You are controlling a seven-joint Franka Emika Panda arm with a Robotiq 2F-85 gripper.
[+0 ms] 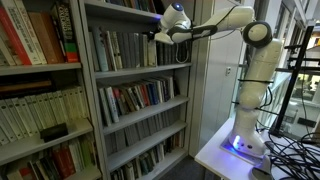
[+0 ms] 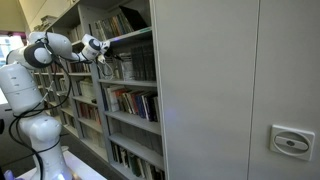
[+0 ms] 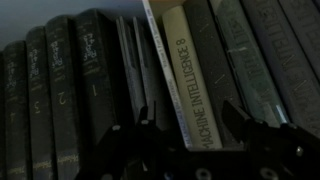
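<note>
In the wrist view, my gripper points at a row of upright books. Its dark fingers stand apart near the lower ends of the spines, but their outline is hard to make out. A cream book marked Machine Intelligence 8 (image 3: 194,80) shows between them, leaning slightly; contact cannot be judged. Left of it is a thin pale book (image 3: 164,70), and to the right a dark book (image 3: 210,55). Seen from outside, the gripper (image 1: 157,37) reaches toward an upper shelf of the bookcase, small and dark against the books.
Black numbered volumes (image 3: 62,90) stand tightly at the left, and grey-green books (image 3: 285,60) fill the right. Shelf boards (image 1: 140,71) run below the upper row, with an upright divider (image 1: 92,90) to the left. A white cabinet panel (image 2: 210,90) borders the shelves.
</note>
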